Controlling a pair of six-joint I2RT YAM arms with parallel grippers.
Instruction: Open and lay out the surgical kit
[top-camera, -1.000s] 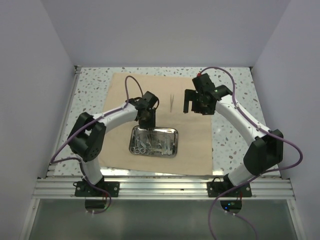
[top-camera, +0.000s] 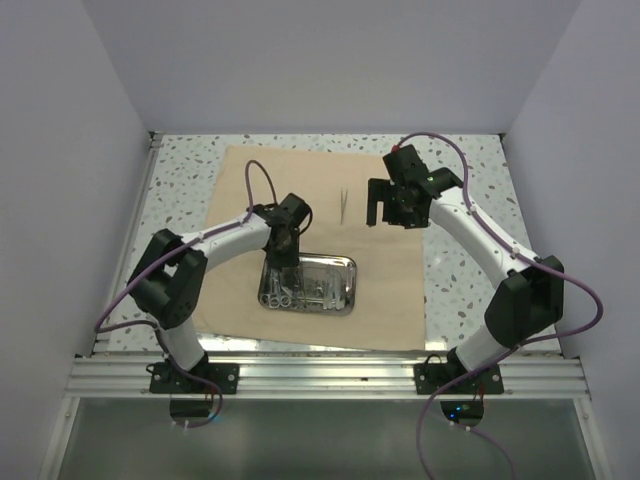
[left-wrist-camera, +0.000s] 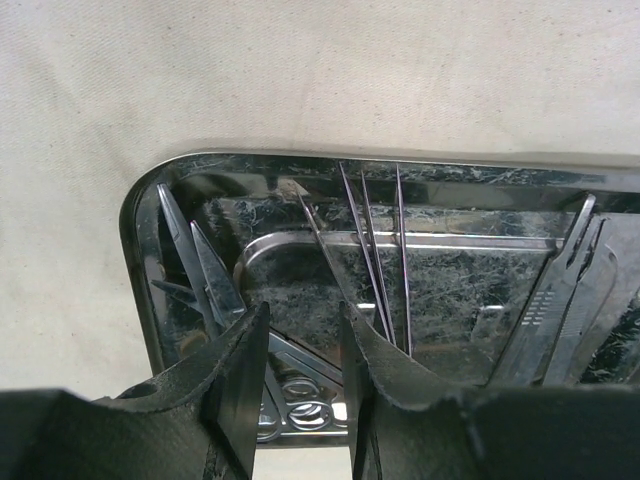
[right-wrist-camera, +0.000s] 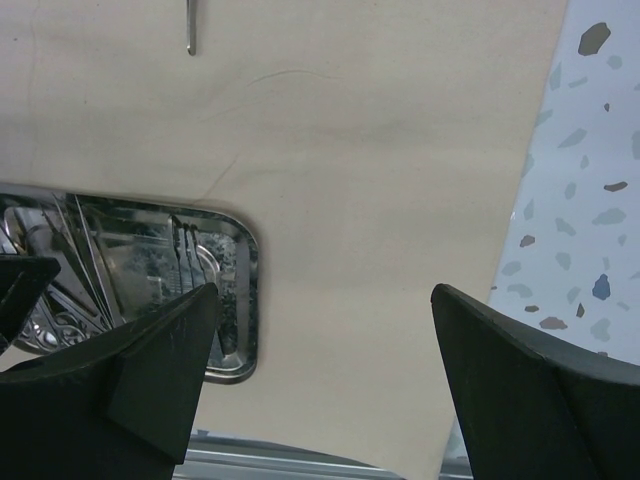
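A metal tray (top-camera: 338, 305) on the beige cloth holds scissors (left-wrist-camera: 218, 279), several slim pointed instruments (left-wrist-camera: 402, 258) and flat forceps (left-wrist-camera: 541, 310). My left gripper (top-camera: 287, 262) hangs over the tray's left part; in the left wrist view its fingertips (left-wrist-camera: 304, 318) are apart, above the scissors and slim instruments, with nothing seen held. My right gripper (top-camera: 384, 200) stands open and empty over the cloth, right of the tray and farther back. A pair of slim instruments (top-camera: 343, 205) lies on the cloth behind the tray.
The cloth (right-wrist-camera: 370, 200) is bare right of the tray and around the back left. The speckled tabletop (top-camera: 465, 160) shows around it, with raised grey walls at both sides.
My left gripper has shifted slightly left and toward the front, lower over the tray, compared with a second ago. The right arm and the instruments look unchanged.
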